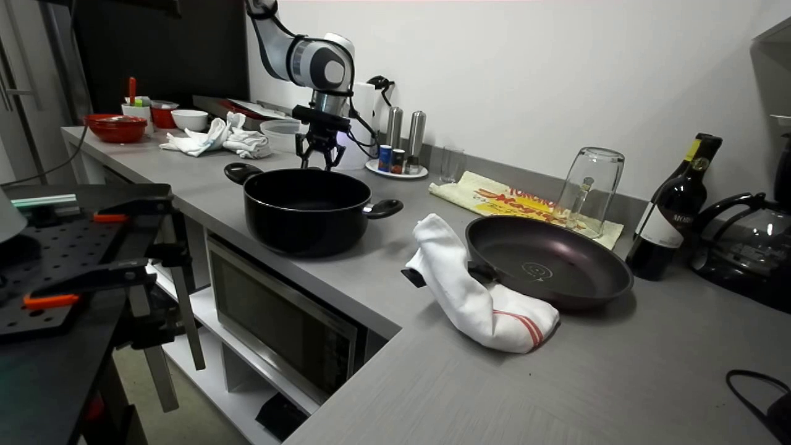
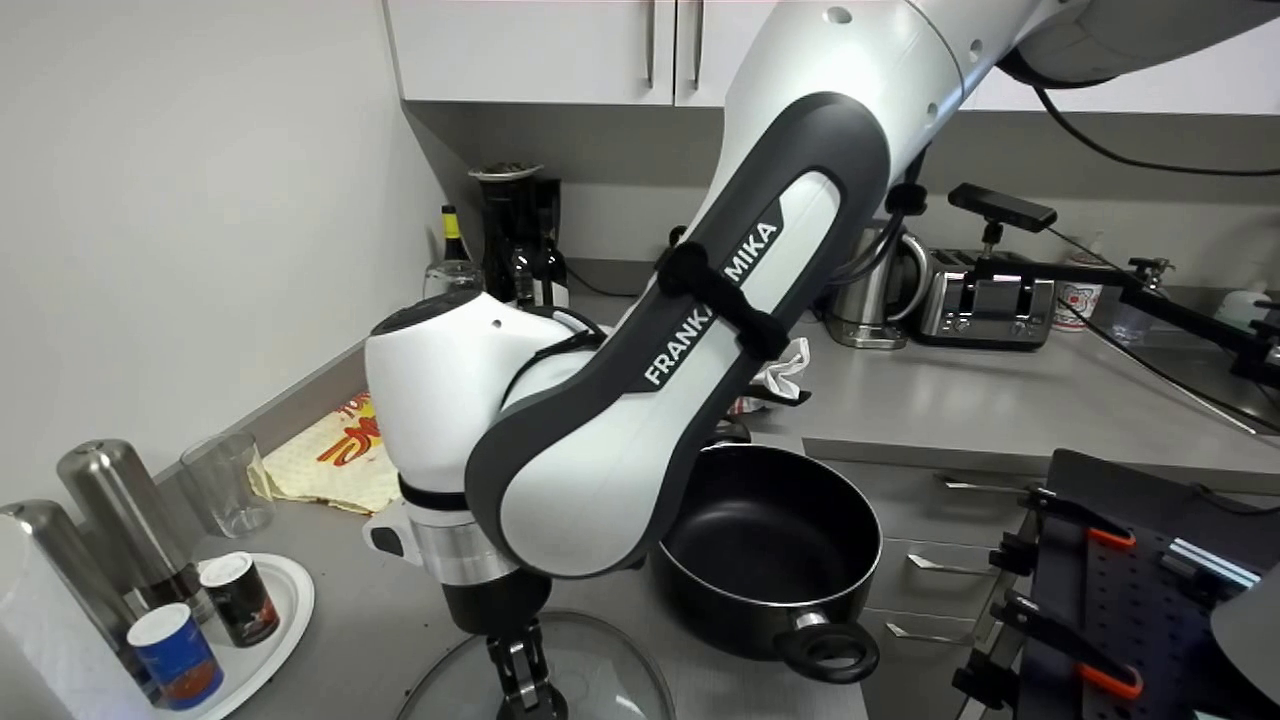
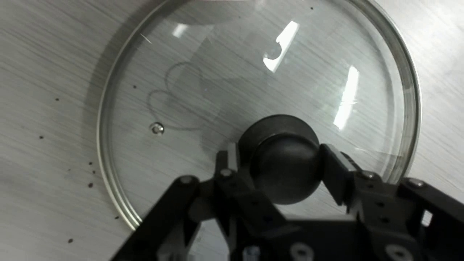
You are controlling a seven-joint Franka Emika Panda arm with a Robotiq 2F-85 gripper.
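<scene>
A clear glass lid (image 3: 182, 100) with a metal rim lies on the grey counter, its round black knob (image 3: 285, 169) facing up. My gripper is around that knob, with one finger on each side. A narrow gap shows at the left finger (image 3: 232, 156), while the right finger (image 3: 332, 169) appears close against the knob; whether it touches I cannot tell. In exterior view 2 the lid (image 2: 600, 666) sits beside a black two-handled pot (image 2: 768, 528), which is empty and uncovered. From exterior view 1 the pot (image 1: 308, 215) hides the lid beneath my gripper (image 1: 319, 159).
A plate (image 2: 294, 600) with small shakers and tall steel mills stands near the wall. Beyond the pot are a frying pan (image 1: 549, 259), a white towel (image 1: 474, 296) and a wine bottle (image 1: 671, 207). The front right counter is largely clear.
</scene>
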